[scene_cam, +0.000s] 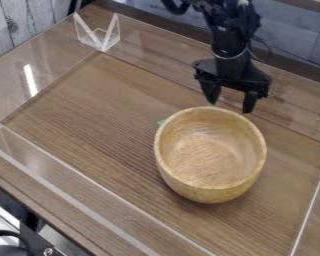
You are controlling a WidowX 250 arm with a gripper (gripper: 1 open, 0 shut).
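The black robot arm (230, 52) reaches down from the top, its gripper (230, 96) low over the wooden table just behind a large beige bowl (210, 178). The fingertips are dark and small, and what lies between them is unclear. A small green object (163, 121) shows at the bowl's left rim, partly hidden by it. Another greenish bit is near the gripper, too small to identify.
The wooden table (83, 120) is clear on the left and in front. A clear plastic V-shaped stand is at the back left edge. A black cable or part sits at the bottom left corner.
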